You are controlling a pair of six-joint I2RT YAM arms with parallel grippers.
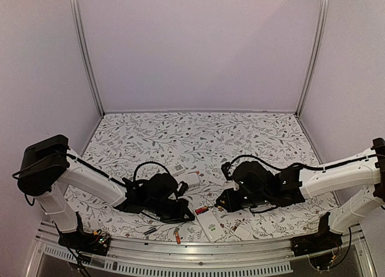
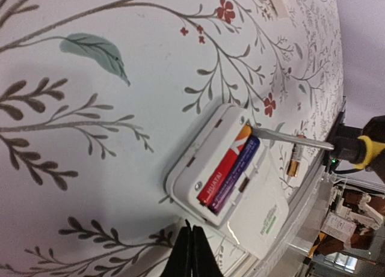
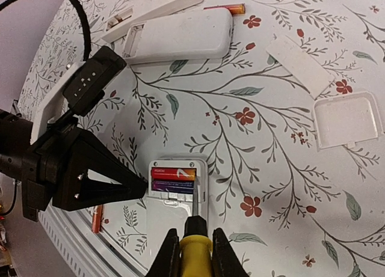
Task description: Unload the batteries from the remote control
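A white remote (image 2: 195, 181) lies on the floral mat with its compartment open, holding a red battery (image 2: 219, 175) and a purple battery (image 2: 237, 175). My right gripper is shut on a yellow-handled screwdriver (image 3: 196, 259), whose metal tip reaches into the end of the compartment at the red battery. My left gripper is shut, nothing showing between its fingers, just beside the remote.
Other white cases (image 3: 177, 36), a flat white piece (image 3: 299, 65) and a shallow lid (image 3: 346, 118) lie farther back and right. Loose batteries (image 1: 177, 237) lie near the front edge. The mat's back half is clear.
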